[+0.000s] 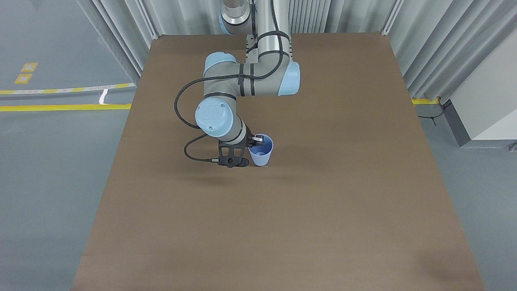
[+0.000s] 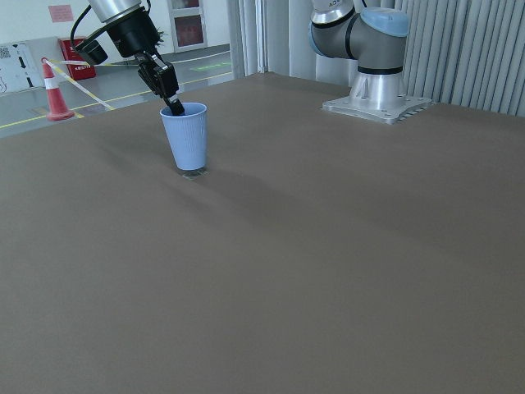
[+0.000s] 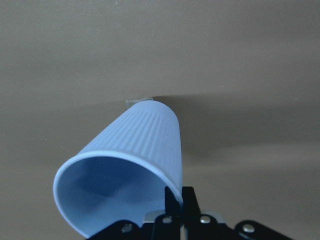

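Observation:
A light blue ribbed cup stands upright on the brown table, slightly right of my gripper in the front view. In the left view the gripper reaches down to the rim of the cup. The wrist view shows the gripper shut on the rim of the cup, one finger inside and one outside. A small clear patch shows on the table beside the cup's base.
The table is otherwise clear. The arm's base stands at the back. Beyond the table's edges are floor, curtains and, in the left view, a traffic cone.

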